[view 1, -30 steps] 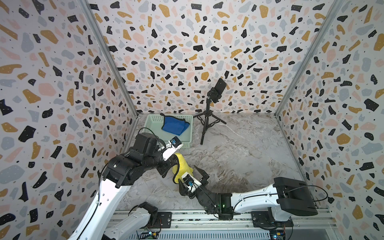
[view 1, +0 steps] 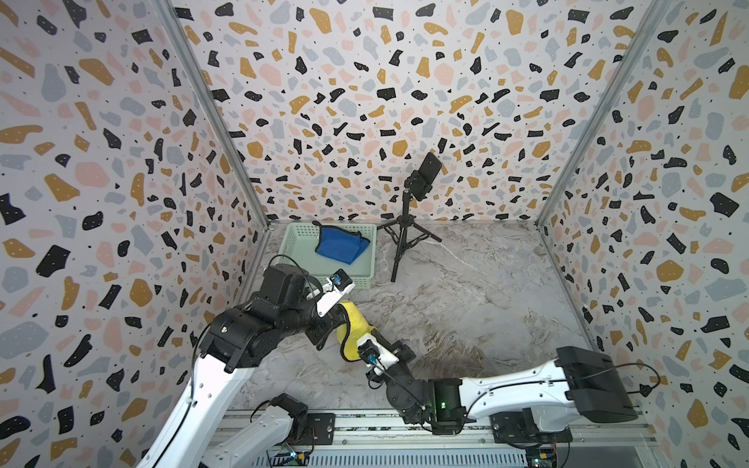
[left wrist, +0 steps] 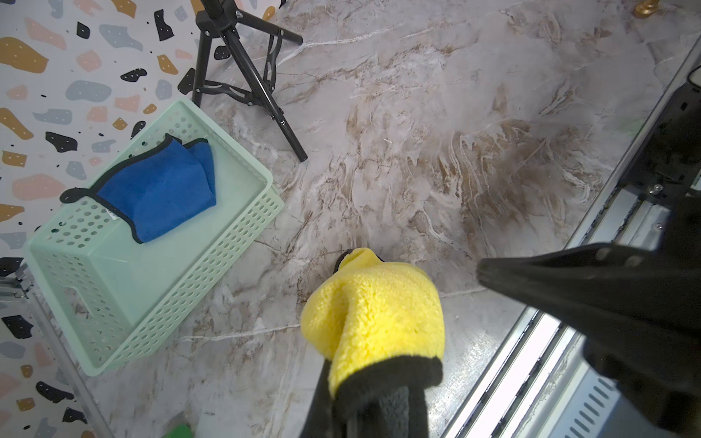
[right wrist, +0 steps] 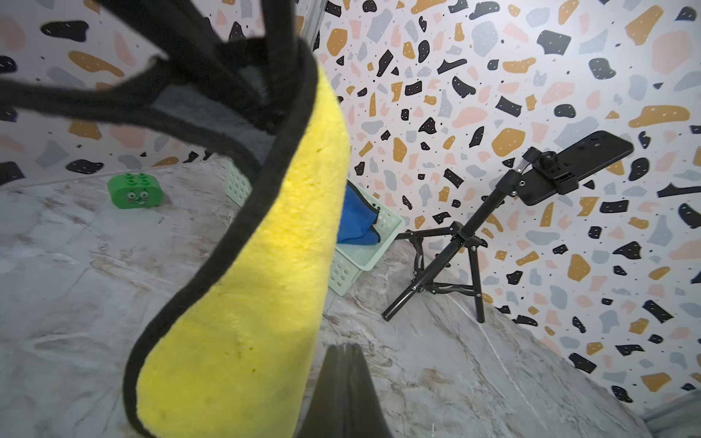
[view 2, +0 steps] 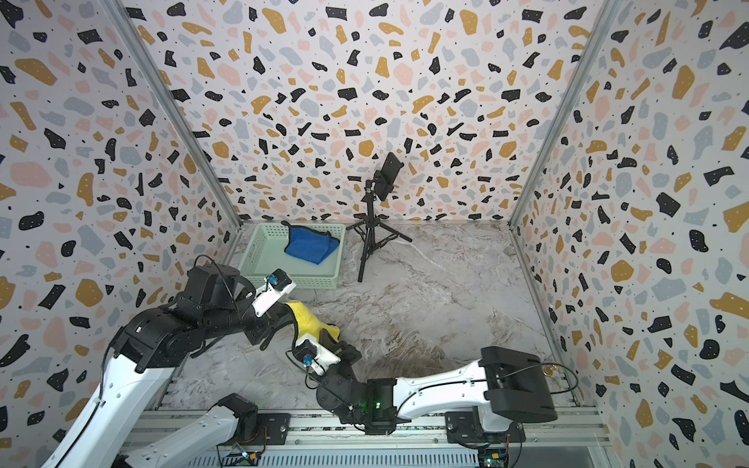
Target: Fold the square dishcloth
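The yellow dishcloth [view 1: 352, 327], edged in black, hangs bunched above the table. My left gripper is shut on its upper part; the cloth drapes over the fingers in the left wrist view. In the right wrist view the cloth [right wrist: 255, 292] dangles on the left, its lower corner free. There my right gripper is shut, fingertips together with nothing between them, and the cloth lies outside, just left of them. From the left wrist view, the right gripper's dark, blurred fingers [left wrist: 562, 284] show right of the cloth.
A pale green basket [left wrist: 219, 270] holding a folded blue cloth [left wrist: 164, 186] stands at the back left. Behind the work area is a black tripod [view 1: 405, 222] with a phone. A green toy block [right wrist: 135, 191] sits far left. Table to the right is bare.
My right gripper has gone from open, a finger by the cloth, to shut and empty. Its fingers missed the hanging yellow dishcloth and closed just beside it. Its arm swung right. The left gripper keeps the cloth with little movement.
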